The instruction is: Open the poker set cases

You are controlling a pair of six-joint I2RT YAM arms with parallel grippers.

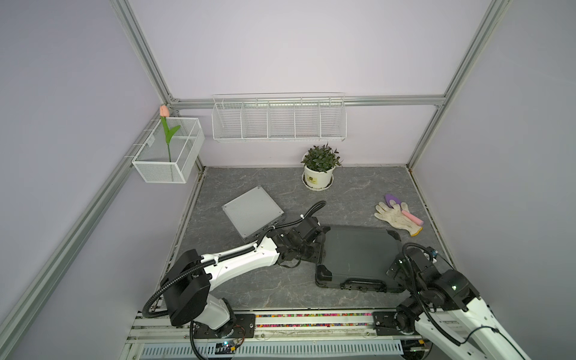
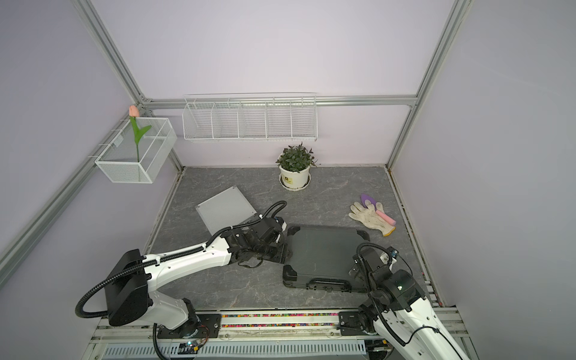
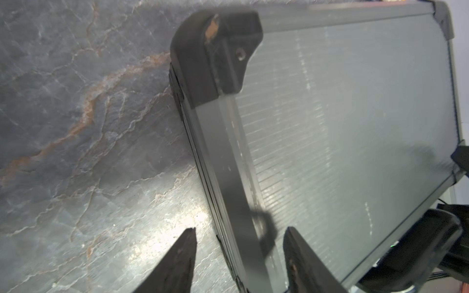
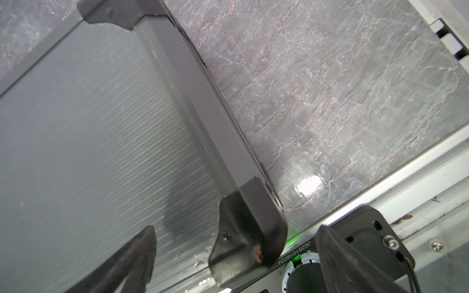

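A dark grey case with black corner caps lies flat and closed on the table, its handle on the front side. Over the case's left edge, my left gripper is part open, one finger on either side of that edge in the left wrist view; contact cannot be told. Near the front right corner, my right gripper stands open, its fingers to either side of the corner cap in the right wrist view. Behind the left arm lies a flat light-grey case, partly covered by the arm.
A potted plant stands at the back. White gloves with a purple and pink item lie at the right. A wire basket hangs on the back wall, another on the left. Table between plant and dark case is clear.
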